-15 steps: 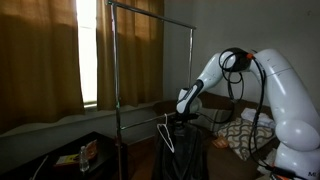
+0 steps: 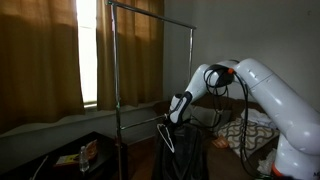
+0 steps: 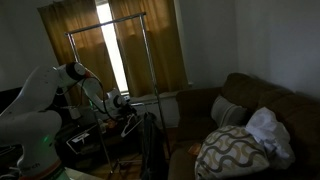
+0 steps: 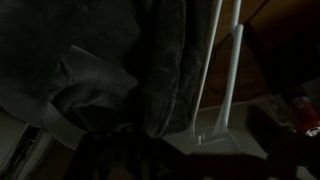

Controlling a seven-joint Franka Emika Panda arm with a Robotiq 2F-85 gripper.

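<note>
A dark garment (image 2: 188, 155) hangs low by the clothes rack, and a white hanger (image 2: 167, 137) shows at its left side. My gripper (image 2: 174, 117) is at the top of the garment, close to the hanger. In the wrist view, dark cloth (image 4: 85, 65) fills the left half and the white hanger (image 4: 233, 70) runs down right of it. The dark fingers (image 4: 270, 138) stand apart at the bottom; my gripper is open. The dim light hides whether the fingers touch the hanger or cloth.
A metal rack (image 2: 117, 70) stands in front of the curtains (image 2: 40, 60). At the left, a dark table (image 2: 60, 160) carries small items. A brown sofa (image 3: 285, 110) with a patterned pillow (image 3: 230, 152) stands on the other side. A red object (image 4: 304, 114) shows in the wrist view.
The arm has reached farther left, and my gripper has moved slightly left and down toward the hanger. The garment and rack look much the same.
</note>
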